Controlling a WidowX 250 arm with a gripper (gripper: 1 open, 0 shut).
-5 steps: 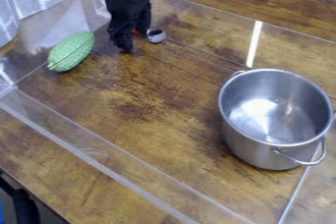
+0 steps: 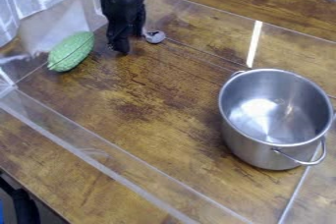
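My black gripper is low at the back left, just above the wooden table. A small shiny silver object lies at its right side; whether my fingers touch it is unclear, and the dark fingers are too small to read. A green ridged oblong object lies to the left of the gripper, apart from it. A large steel pot with side handles stands at the right.
The wooden table is clear through the middle and front. Clear strips run along its edges, and a pale draped sheet is at the back left.
My gripper has shifted very slightly, and the small silver object beside it looks slightly moved. The green object and the pot are unchanged.
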